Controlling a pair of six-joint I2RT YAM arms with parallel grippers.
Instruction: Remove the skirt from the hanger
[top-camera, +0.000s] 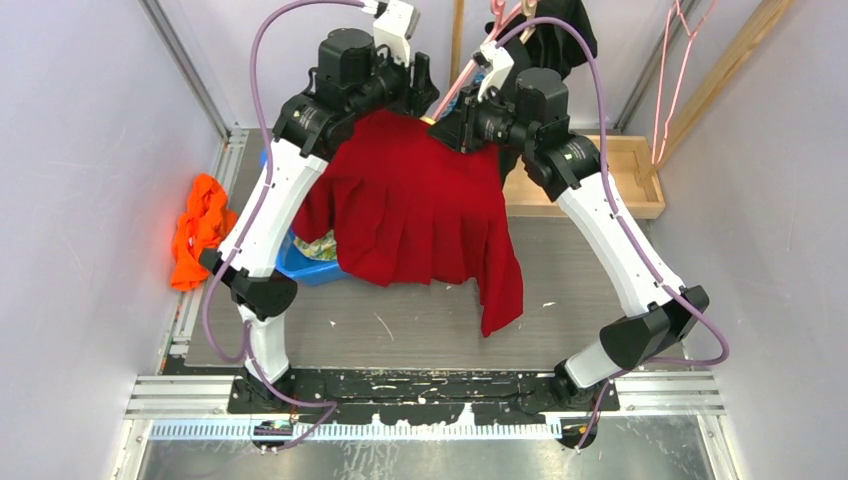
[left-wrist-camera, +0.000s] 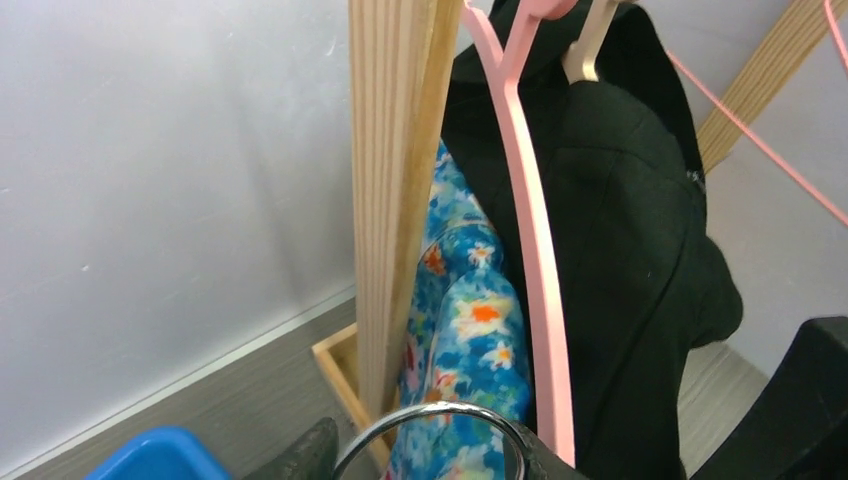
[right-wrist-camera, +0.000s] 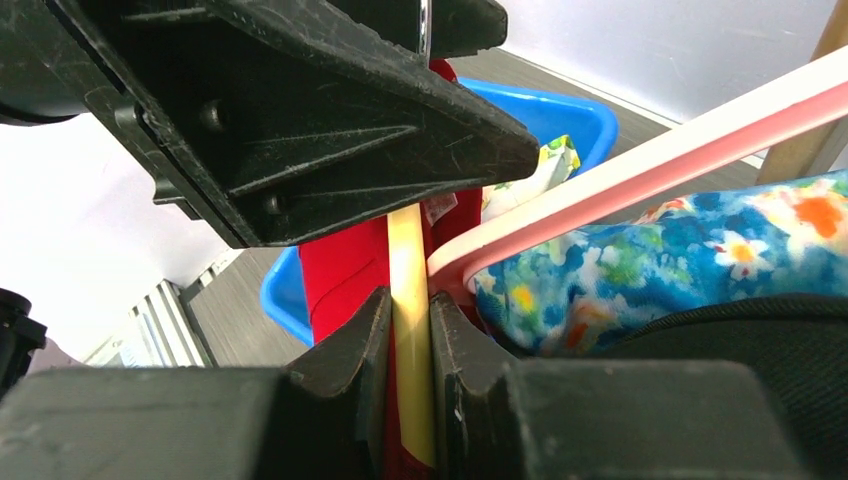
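Observation:
The red skirt (top-camera: 410, 210) hangs draped below both grippers, its top at the yellow hanger bar (right-wrist-camera: 410, 280). In the right wrist view my right gripper holds that bar between its fingers, with red cloth beside it. My left gripper (top-camera: 420, 90) is beside the skirt's upper left; its black body crosses above the bar in the right wrist view, and in the left wrist view its tips are low and mostly cut off, so whether it is open or shut is unclear. A pink hanger (left-wrist-camera: 540, 290) rises just beside the bar.
Black garments (left-wrist-camera: 630, 250) and floral cloth (left-wrist-camera: 470, 330) hang on the rack behind. A blue bin (top-camera: 310, 267) is partly under the skirt, an orange cloth (top-camera: 200, 230) lies left, a wooden tray (top-camera: 610, 200) right. Bare floor is in front.

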